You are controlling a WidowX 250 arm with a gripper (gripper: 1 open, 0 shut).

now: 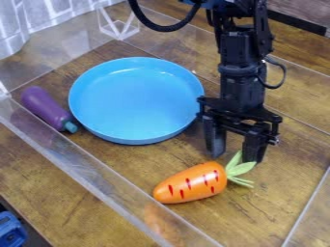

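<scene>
My black gripper [234, 144] hangs low over the wooden surface on the right, its two fingers apart with nothing visible between them. Just below it lies an orange toy carrot [192, 184] with red marks, its pale green leaves at the upper right, beneath or beside the right finger. A blue plate [131, 99] lies to the left of the gripper. A purple toy eggplant [46, 108] lies at the far left.
A clear edge or wall [110, 193] runs diagonally along the lower left, with a blue object in the corner beyond it. Bare wood [277, 222] is free at the lower right and behind the plate.
</scene>
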